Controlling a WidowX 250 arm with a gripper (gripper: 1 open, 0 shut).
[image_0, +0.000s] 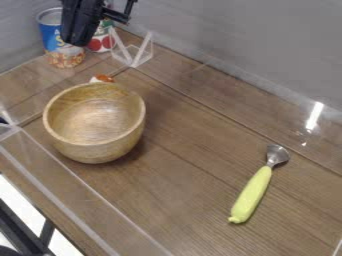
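The dark gripper (83, 25) hangs at the top left, in front of the upper part of two cans; whether its fingers are closed is hard to make out at this size and angle. A blue-labelled can (59, 58) and a red-and-white can (103, 42) stand in the back left corner behind it. A wooden bowl (94, 140) rests on the counter below, left of centre. A utensil with a pale yellow handle (251, 193) and metal head lies at the right.
A clear plastic object (130, 52) stands beside the cans. A small orange item (102, 79) sits behind the bowl. The middle of the wooden counter (201, 130) is clear, with walls along the back.
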